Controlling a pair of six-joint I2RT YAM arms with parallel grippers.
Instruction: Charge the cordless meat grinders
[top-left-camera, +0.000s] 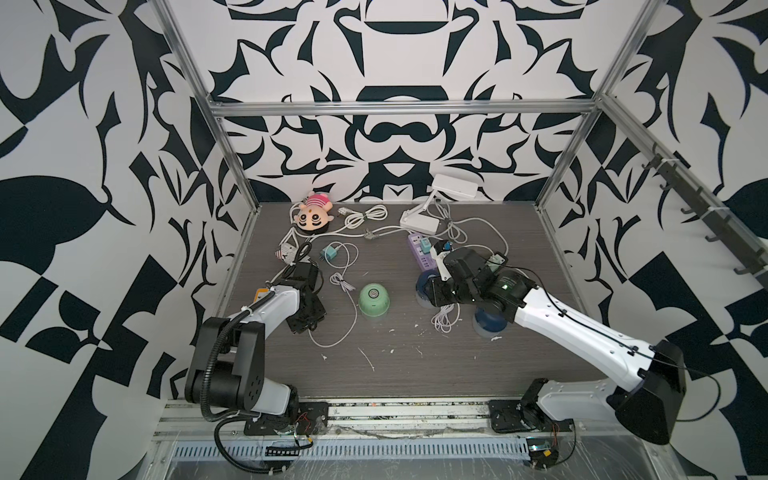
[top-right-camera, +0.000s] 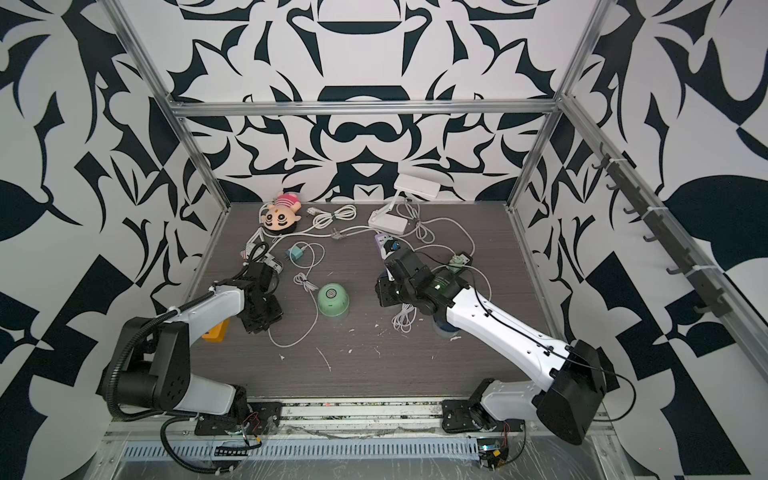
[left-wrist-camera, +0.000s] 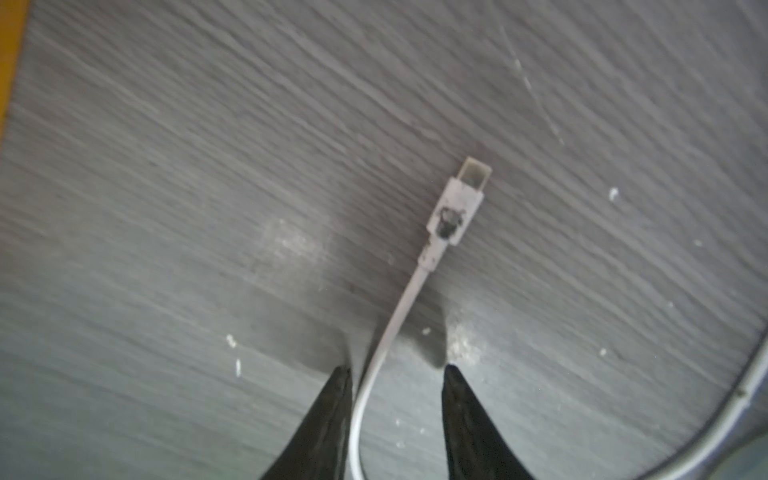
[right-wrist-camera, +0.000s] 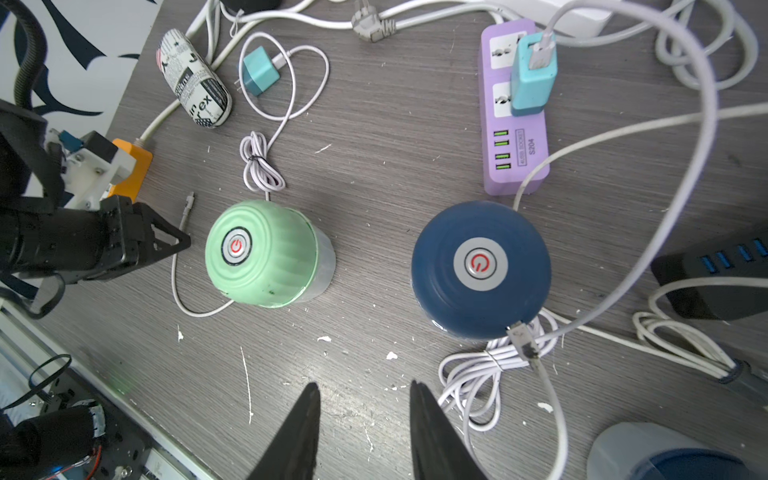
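Observation:
Flat on the table, a white cable's plug (left-wrist-camera: 456, 209) shows in the left wrist view. My left gripper hovers above that cable, open, with the cable running between its fingers in view beside the left one. A green grinder (right-wrist-camera: 260, 252) stands to the right of the left gripper. My right gripper hangs over the table, its fingers apart and only tabletop visible between them. A navy grinder (right-wrist-camera: 472, 296) sits ahead of it, and a second blue one (right-wrist-camera: 680, 456) lower right. A white connector (right-wrist-camera: 524, 340) shows at the navy grinder's edge; whether it is plugged in is unclear.
A purple power strip (right-wrist-camera: 512, 156) carries a teal adapter (right-wrist-camera: 532, 88) with a cable arching from it. Another teal adapter (right-wrist-camera: 260, 72) lies beyond the green grinder. A doll (top-left-camera: 312, 216) and coiled cords (top-left-camera: 366, 214) occupy the back. The front middle is clear.

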